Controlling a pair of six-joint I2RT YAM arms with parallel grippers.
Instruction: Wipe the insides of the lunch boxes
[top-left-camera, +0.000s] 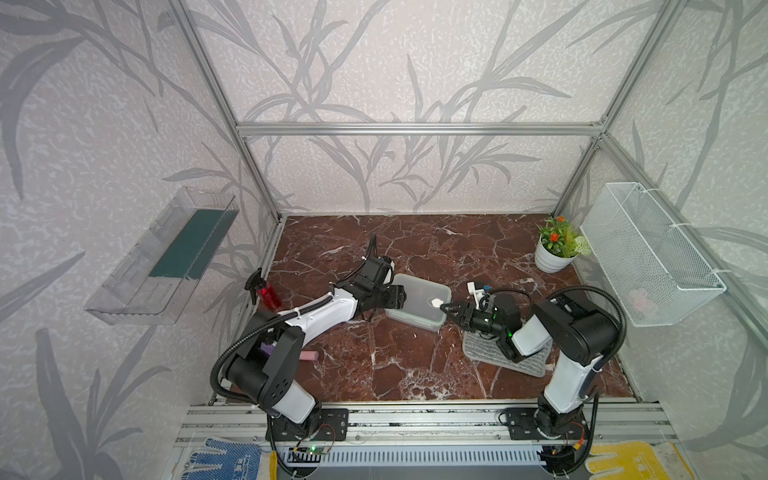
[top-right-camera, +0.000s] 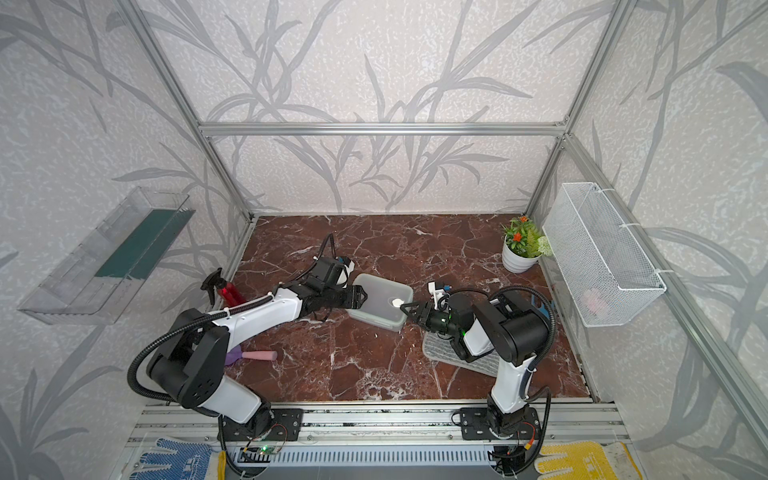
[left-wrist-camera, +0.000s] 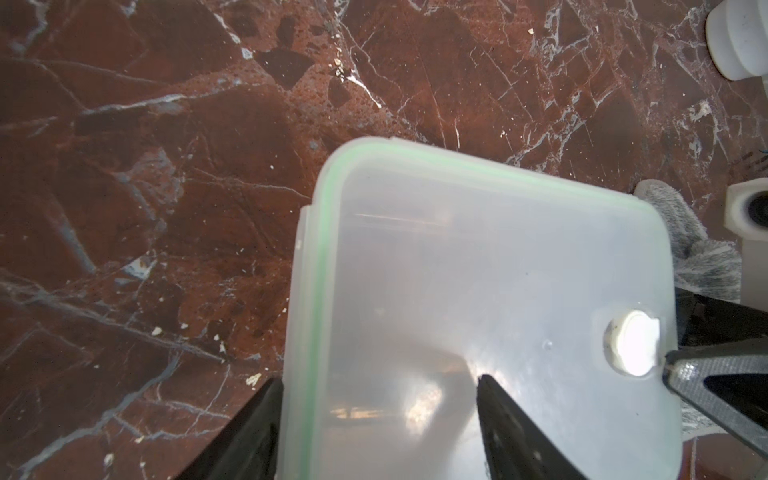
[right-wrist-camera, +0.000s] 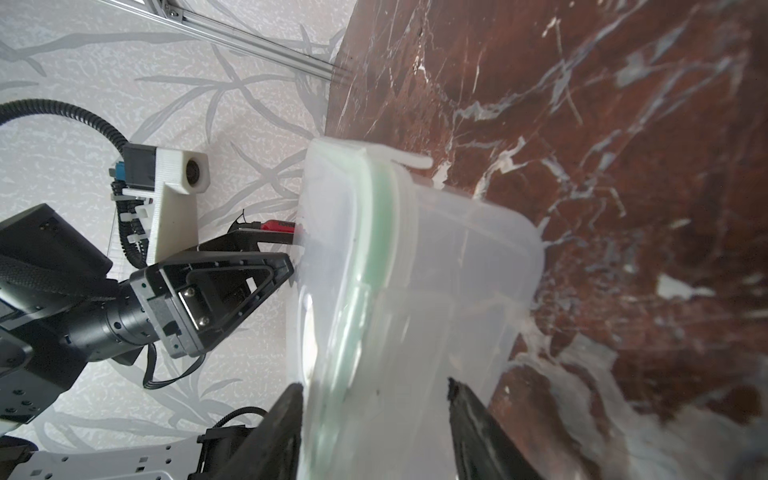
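Observation:
One lunch box (top-left-camera: 418, 301) of clear plastic lies at the table's middle, covered by a translucent lid (left-wrist-camera: 496, 264). The lid has a pale green rim and a white round knob (left-wrist-camera: 634, 342). My left gripper (top-left-camera: 399, 296) is at the box's left side; in the left wrist view its fingers (left-wrist-camera: 256, 432) stand apart around the lid's edge. At the right side is my right gripper (top-left-camera: 450, 309), with its fingers (right-wrist-camera: 276, 432) spread around the rim and side wall. Whether any finger touches cannot be told. The box's inside is hidden under the lid.
A grey ridged mat (top-left-camera: 512, 354) lies under the right arm. A grey fuzzy thing (left-wrist-camera: 700, 248) shows beside the lid's right edge. A red spray bottle (top-left-camera: 269, 296) and a pink handle (top-left-camera: 308, 355) are at left, a potted plant (top-left-camera: 553, 252) at back right. Behind the box the table is clear.

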